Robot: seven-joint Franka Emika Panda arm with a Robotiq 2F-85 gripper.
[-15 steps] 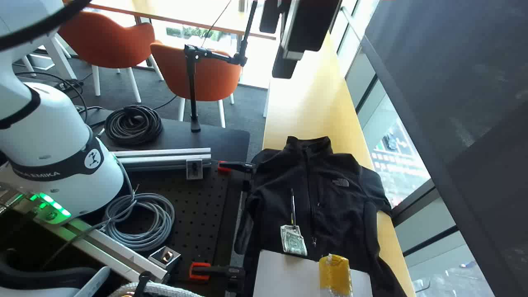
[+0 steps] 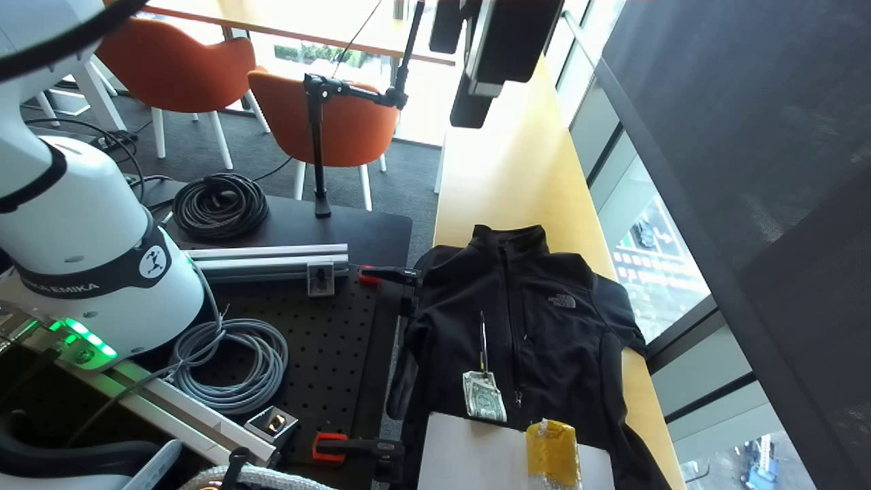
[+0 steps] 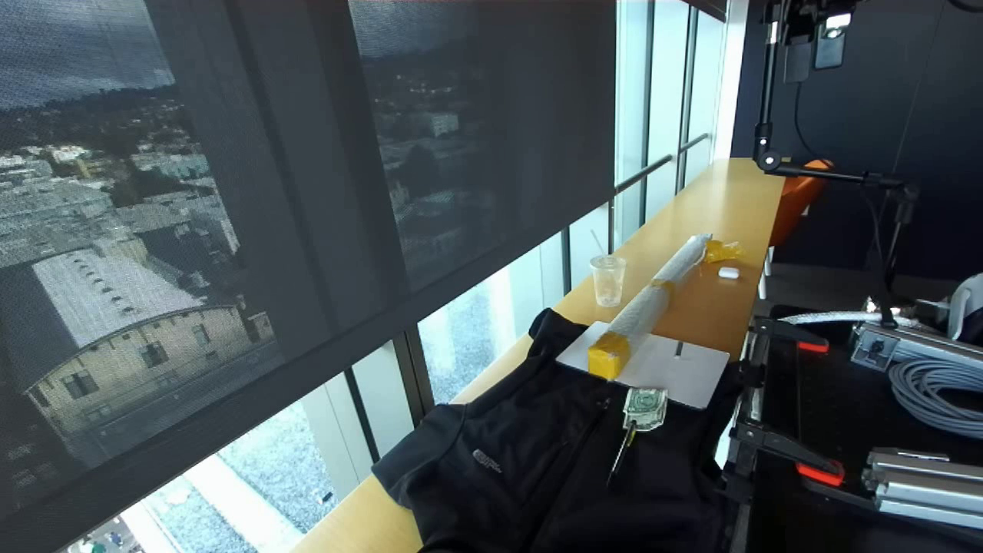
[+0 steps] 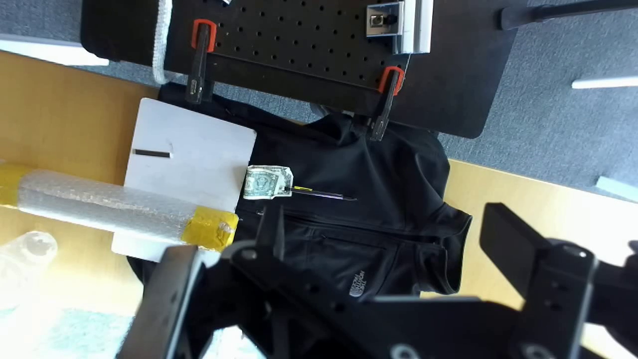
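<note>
A black jacket (image 2: 551, 335) lies spread on the wooden ledge. On its front rests a dollar bill (image 4: 267, 182), with a thin dark pen (image 4: 326, 194) touching or overlapping its edge; the exact overlap is hard to tell. Beside the bill is a white board (image 4: 185, 155) on the jacket's lower end. A bubble-wrapped roll with yellow tape (image 4: 107, 200) lies across the board. High above all of this, my gripper stands open in the wrist view, its fingers wide apart and nothing between them. Only its lower part (image 2: 471, 102) shows at the top of exterior view 1.
A clear plastic cup (image 3: 608, 279) stands by the window beside the roll. Red-tipped clamps (image 4: 203, 54) line the edge of the black pegboard table (image 4: 287, 36). Bare wooden ledge (image 2: 510, 171) extends past the jacket's collar.
The gripper shows almost the same pose as before, with at most a tiny shift. Jacket, bill, pen, board and roll look unmoved.
</note>
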